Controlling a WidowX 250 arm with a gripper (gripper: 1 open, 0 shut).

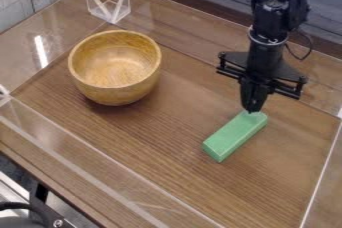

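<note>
A pale green rectangular block (234, 137) lies diagonally on the wooden table, right of centre. My black gripper (251, 106) points down just above and beyond the block's far end, its narrow tip shut with nothing visible between the fingers. Whether the tip touches the block is hard to tell.
A large round yellow-brown bowl (115, 65) sits at the left. A clear angular plastic item (110, 7) is at the back left. The near part of the wooden table (160, 177) is bare.
</note>
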